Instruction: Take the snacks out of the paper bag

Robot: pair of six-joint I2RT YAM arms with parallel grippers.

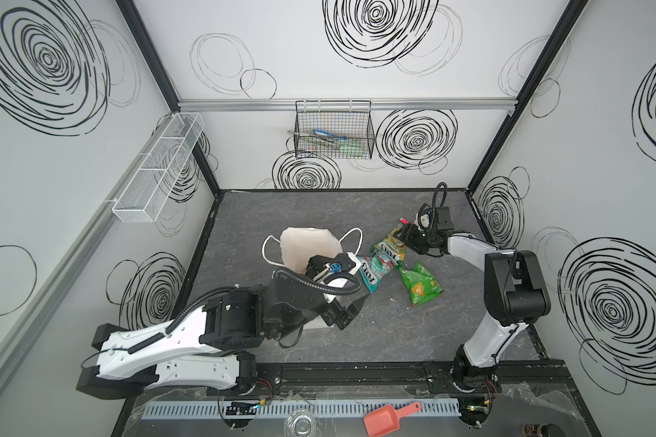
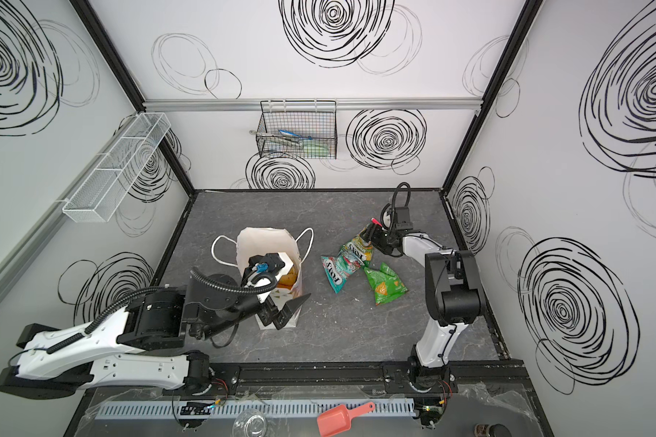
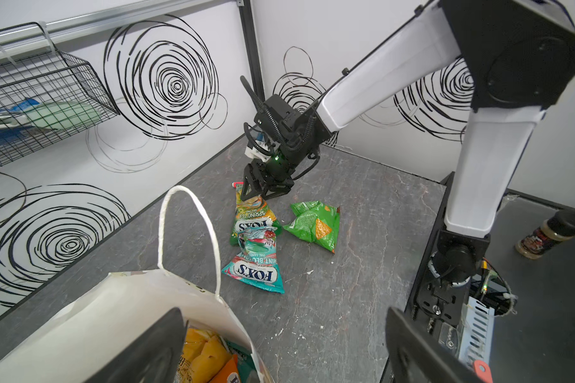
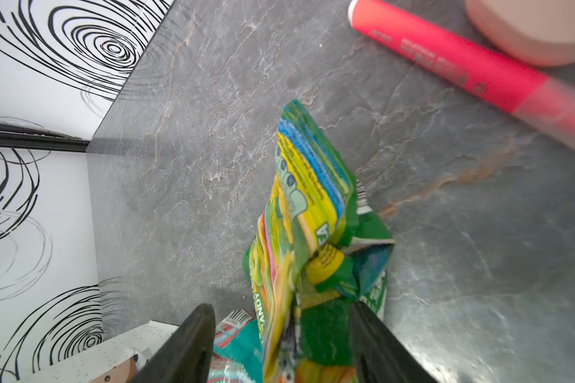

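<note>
The white paper bag (image 2: 255,240) stands left of centre, with orange and dark snack packets (image 3: 207,357) inside. My left gripper (image 2: 282,311) is open over its front edge, nothing between its fingers. Right of the bag lie a teal FOX'S packet (image 3: 254,268), a yellow-green Spring Tea packet (image 3: 248,210) and a green packet (image 3: 313,223). My right gripper is just over the Spring Tea packet, fingers apart on either side of it; whether they touch it is unclear.
A red marker (image 4: 447,57) lies behind the packets. A wire basket (image 1: 334,134) hangs on the back wall, a white rack (image 1: 153,174) on the left. The table's back left is clear.
</note>
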